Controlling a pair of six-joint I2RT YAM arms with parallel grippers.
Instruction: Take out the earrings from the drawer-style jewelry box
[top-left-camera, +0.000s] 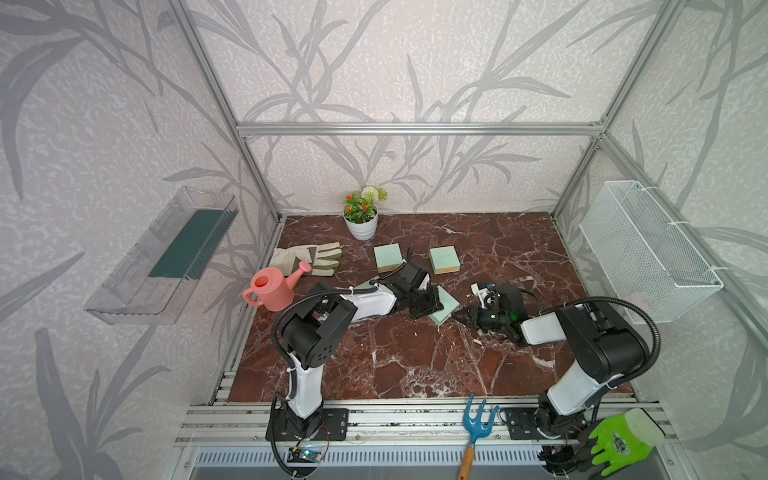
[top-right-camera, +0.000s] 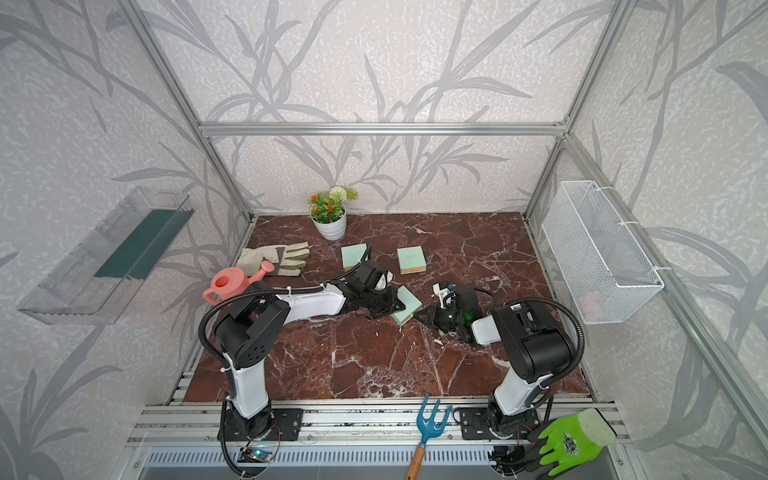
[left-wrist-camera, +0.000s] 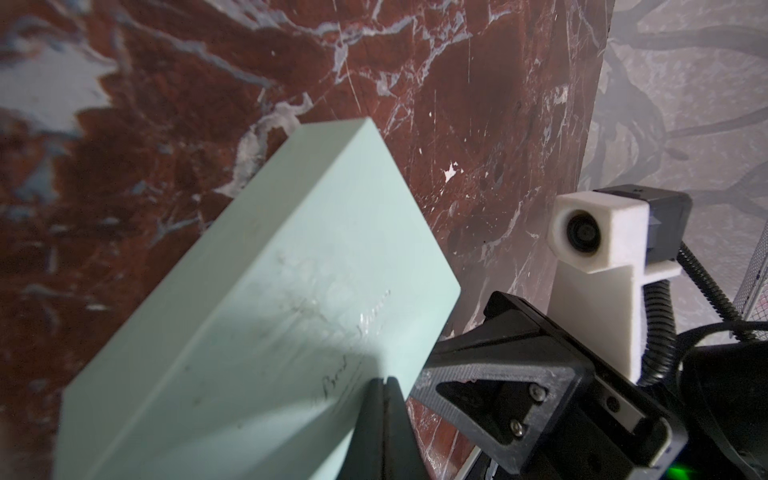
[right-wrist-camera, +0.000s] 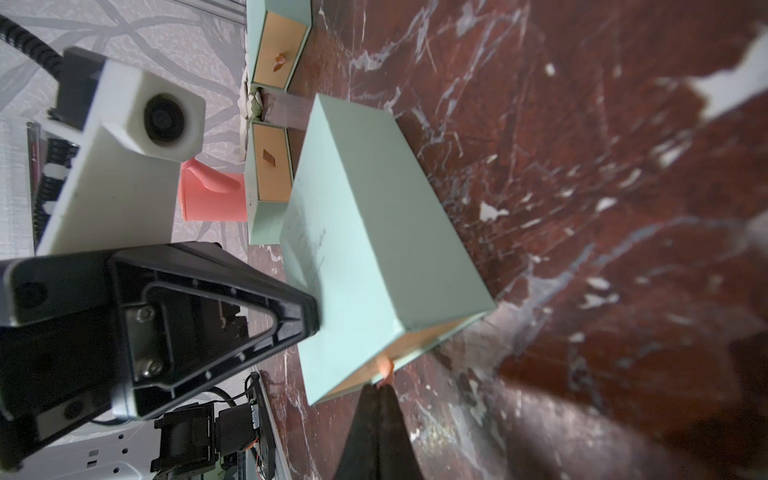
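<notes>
A pale green drawer-style box (top-left-camera: 445, 301) sits angled on the table between my grippers. Its tan drawer front (right-wrist-camera: 361, 377) carries a small orange pull tab (right-wrist-camera: 385, 367), and the drawer looks pushed in. Shut, my left gripper rests its tips on or just over the box's top face (left-wrist-camera: 320, 320); whether they touch is hard to tell. My right gripper is also shut, its tips right at the pull tab, with nothing visible between them. No earrings show in any view.
Two similar boxes (top-left-camera: 388, 256) (top-left-camera: 445, 258) stand behind. A coral watering can (top-left-camera: 273, 289), garden gloves (top-left-camera: 308, 257) and a flower pot (top-left-camera: 362, 224) occupy the left and back. Table space in front of the box is open.
</notes>
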